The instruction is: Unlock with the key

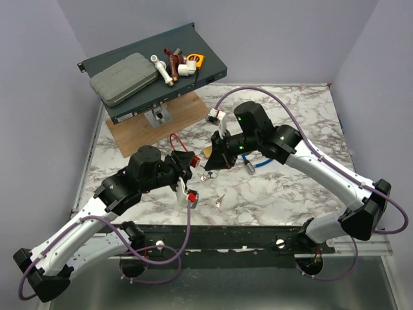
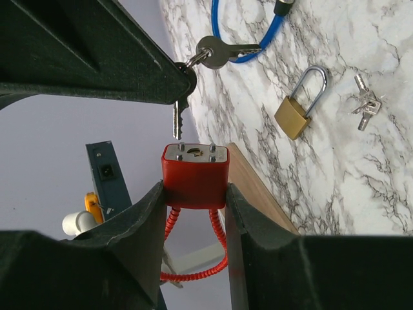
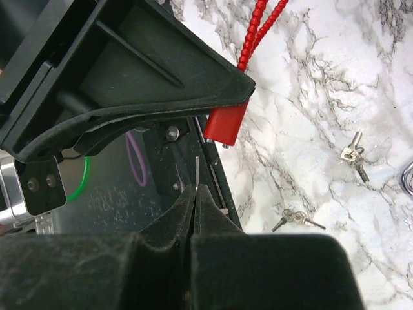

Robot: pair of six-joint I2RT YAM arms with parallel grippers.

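A red lock body [image 2: 195,184] with a red beaded cable loop [image 2: 218,258] is clasped in my left gripper, keyhole face toward the right gripper. My right gripper is shut on a key [image 2: 178,120], whose thin blade [image 3: 197,169] sticks out past the fingertips. In the left wrist view the blade's tip stands just short of the lock face, somewhat left of the keyhole [image 2: 195,152], apart from it. A second key [image 2: 222,53] dangles from the same ring as the first. From above, both grippers meet over the middle of the table.
On the marble table [image 1: 284,194] lie a brass padlock [image 2: 294,117], loose keys [image 2: 366,103] and a blue cable lock [image 1: 261,163]. A raised shelf [image 1: 210,64] with a grey case [image 1: 124,79] and pipe fittings stands at the back left. The right side is mostly clear.
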